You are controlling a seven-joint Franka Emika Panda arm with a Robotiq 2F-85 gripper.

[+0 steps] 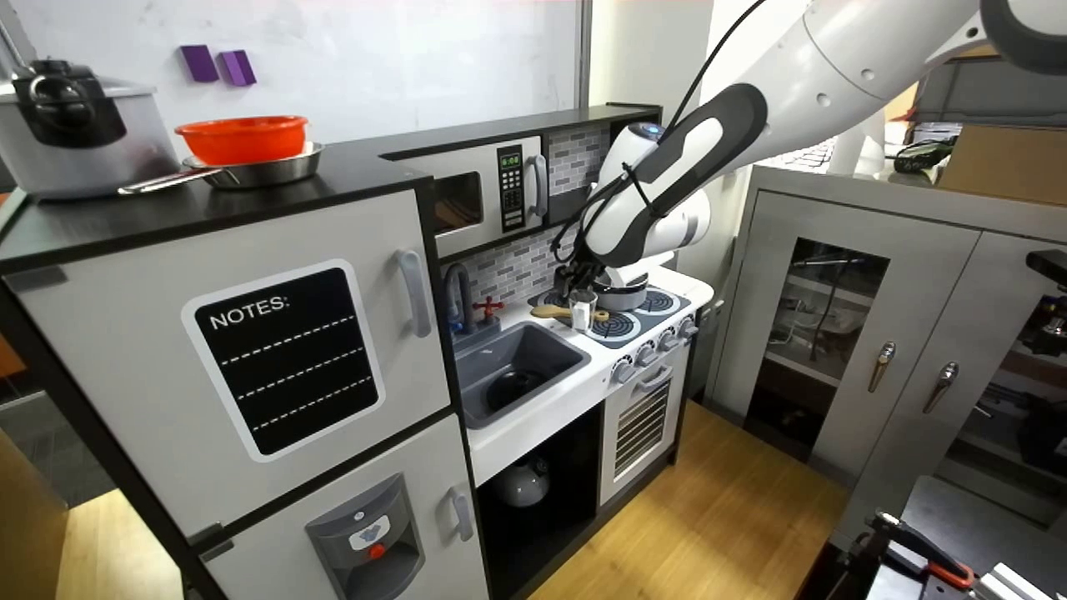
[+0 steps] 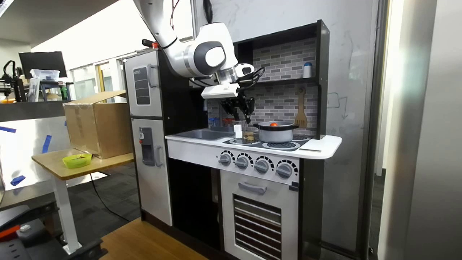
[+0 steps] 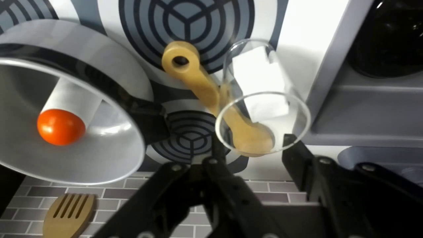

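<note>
A clear glass (image 3: 263,99) with white pieces inside stands on the worktop between the stove and the sink. My gripper is partly open at the wall side of the glass, its fingertips close to the rim in the wrist view. Whether they touch the rim I cannot tell. No object is clearly held. A wooden spoon (image 3: 194,79) lies across the burners, its bowl end seen through the glass. Beside it a grey pot (image 3: 115,59) holds a white cylinder with an orange-red end (image 3: 61,127).
The grey sink (image 1: 520,360) lies beside the glass, with a faucet (image 1: 460,295) behind it. A wooden spatula (image 2: 301,112) hangs on the tiled back wall. The shelf and microwave (image 1: 485,190) overhang the rear of the worktop. Clear counter (image 2: 329,145) shows at the stove's far end.
</note>
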